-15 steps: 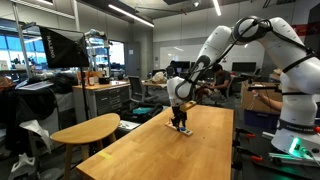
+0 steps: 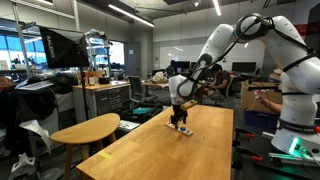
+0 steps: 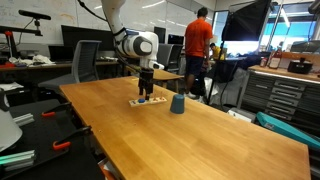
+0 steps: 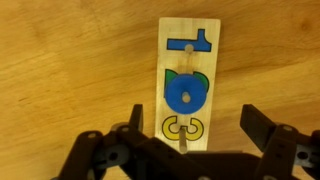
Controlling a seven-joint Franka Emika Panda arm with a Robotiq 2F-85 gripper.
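Note:
A narrow wooden board (image 4: pixel 172 65) lies flat on the table, with a blue 1, a green figure and a yellow 3 printed along it. Short pegs stand up from it. Around the middle peg sits a blue disc (image 4: pixel 185 93), covering most of the green figure. My gripper is open above the board, one finger off each long side, and nothing is between the fingers. From the side, the gripper (image 3: pixel 143 91) points down over the board (image 3: pixel 158 102), and the disc is hard to make out there.
A blue cup (image 3: pixel 178 103) stands upside down beside the board. Most of the wooden table (image 3: pixel 205 143) is bare. A person in a red shirt (image 3: pixel 198 38) is beyond the table, and a round table (image 2: pixel 86 129) stands off to one side.

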